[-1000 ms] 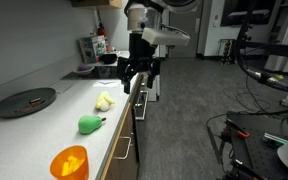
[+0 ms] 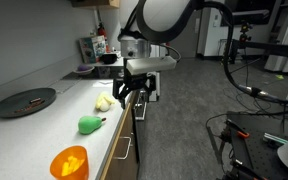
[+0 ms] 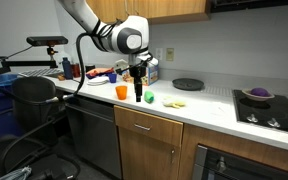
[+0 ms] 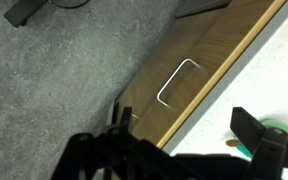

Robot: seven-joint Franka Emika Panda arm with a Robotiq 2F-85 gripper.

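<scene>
My gripper hangs over the front edge of the counter, its fingers apart with nothing between them. In the wrist view the dark fingers frame the cabinet front, with a drawer handle below. A green item lies on the counter near the edge; part of it shows beside a finger in the wrist view. Behind it sits a yellow item. Closer to the camera stands an orange bowl holding something yellow.
A dark round pan lies farther back on the counter. Wooden drawers run below the counter edge. In the second exterior view, a stove with a purple item occupies the right. Floor in front of the cabinets is clear.
The arm has come lower and nearer the camera, bringing my gripper down toward the counter edge. The counter items have not moved.
</scene>
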